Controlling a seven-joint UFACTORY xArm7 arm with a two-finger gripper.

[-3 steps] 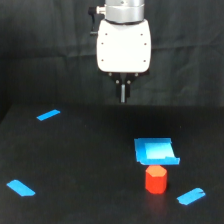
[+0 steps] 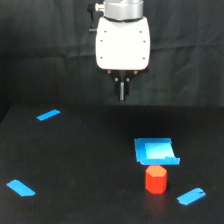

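Note:
High at the top centre hangs my gripper (image 2: 122, 90), a thin dark tip below a white arm body, well above the table. It is too small and dark to tell how its fingers stand. A red-orange hexagonal block (image 2: 156, 179) stands on the table at the lower right. Just behind it lies a light blue open tray or box (image 2: 156, 151) with a paler inside. Nothing visible hangs from the gripper.
Blue tape strips lie flat on the black table: one at the back left (image 2: 48, 115), one at the front left (image 2: 20, 188), one at the front right (image 2: 191, 196). Dark cloth hangs behind. The table's middle is clear.

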